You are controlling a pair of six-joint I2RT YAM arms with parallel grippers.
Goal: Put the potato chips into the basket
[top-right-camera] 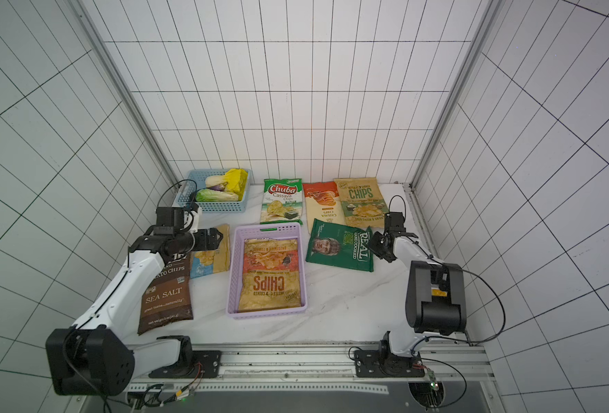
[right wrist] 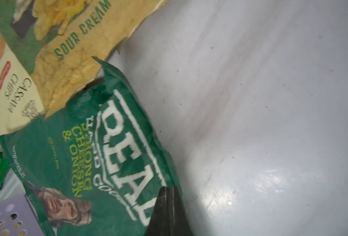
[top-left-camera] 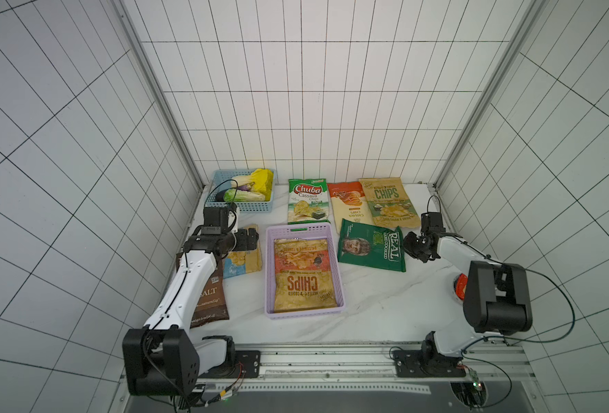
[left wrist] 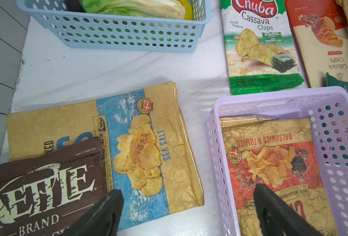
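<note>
The green REAL chips bag (top-left-camera: 370,245) lies flat on the table, to the right of the purple basket (top-left-camera: 270,275). My right gripper is shut with nothing between its fingers, its tips over the bag's right edge in the right wrist view. Inside the basket lies a gold and red CHIPS bag (top-right-camera: 270,275). My left gripper stands open and empty, its fingers (left wrist: 109,208) spread wide above the table left of the basket. Below it are a blue and gold Sea Salt bag (left wrist: 142,153) and a brown Kettle bag (left wrist: 48,192), partly overlapping.
Along the back lie a Chuba bag (top-left-camera: 309,201), a cassava chips bag (top-left-camera: 350,203) and a sour cream chips bag (top-left-camera: 390,199). A blue basket of vegetables (left wrist: 119,33) stands back left. Bare table (top-left-camera: 387,306) extends in front of the green bag.
</note>
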